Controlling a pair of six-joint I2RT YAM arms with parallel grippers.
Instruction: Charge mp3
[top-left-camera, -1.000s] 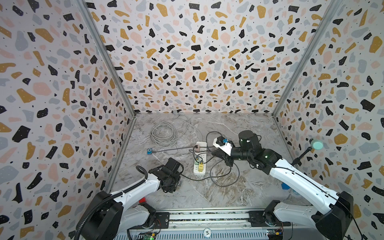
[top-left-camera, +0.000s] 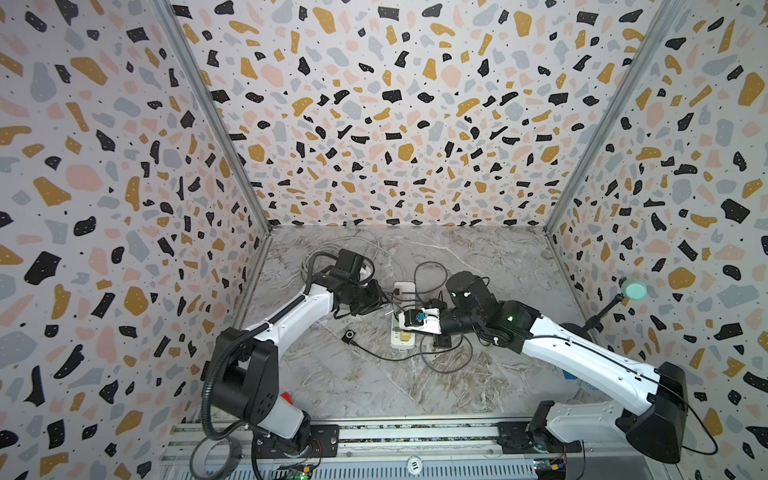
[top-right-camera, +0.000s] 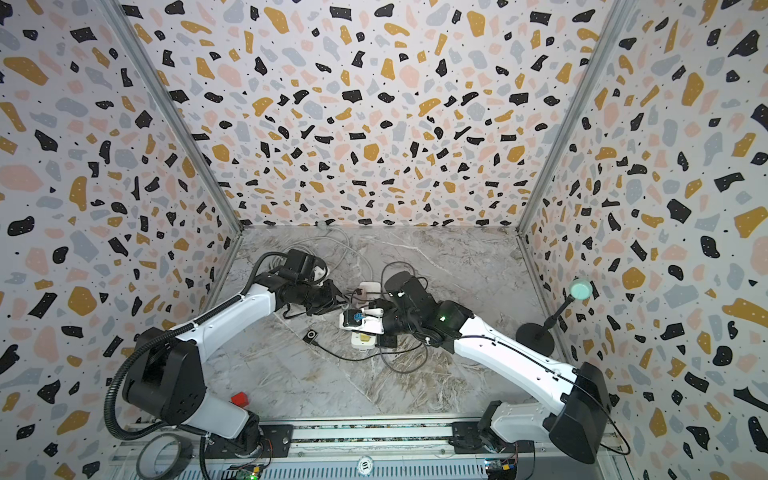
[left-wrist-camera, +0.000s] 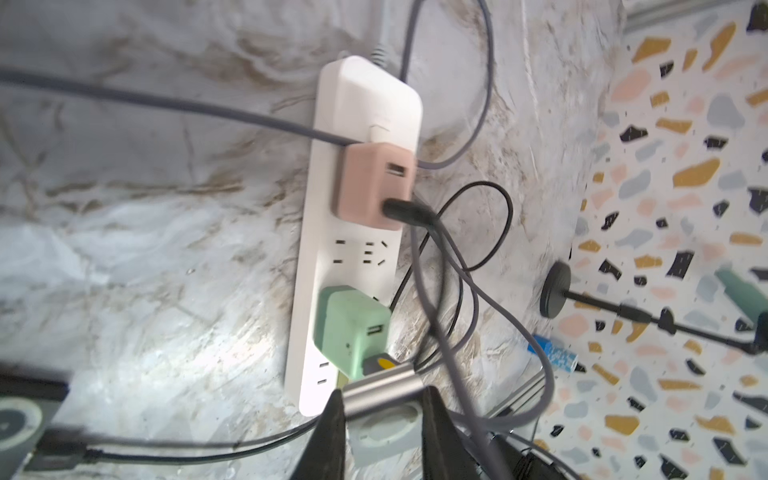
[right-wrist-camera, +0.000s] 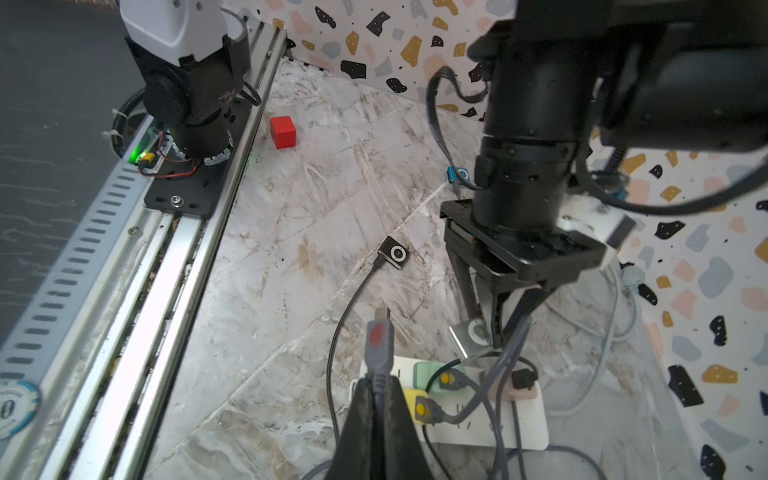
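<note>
My left gripper is lifted by the power strip (left-wrist-camera: 320, 224), holding a silver clip-on mp3 player (left-wrist-camera: 377, 424) between its fingers. My right gripper is shut on a grey USB cable plug (right-wrist-camera: 379, 344), its tip pointing away from the fingers, toward the left arm. The strip bears a pink charger (left-wrist-camera: 368, 184), a green charger (left-wrist-camera: 344, 328) and a yellow charger (right-wrist-camera: 416, 400), with cables plugged in. A black player (right-wrist-camera: 393, 253) with a cable lies on the table.
A coiled pale cable lies at the back left, partly behind the left arm. A blue device (right-wrist-camera: 456, 176) lies beyond that arm and a red block (right-wrist-camera: 283, 132) near the front rail. A black stand (left-wrist-camera: 553, 288) is at the right. Cables loop around the strip.
My left gripper has moved up and toward the back and middle, to the strip, with the silver player. My right gripper has moved slightly left and toward the front.
</note>
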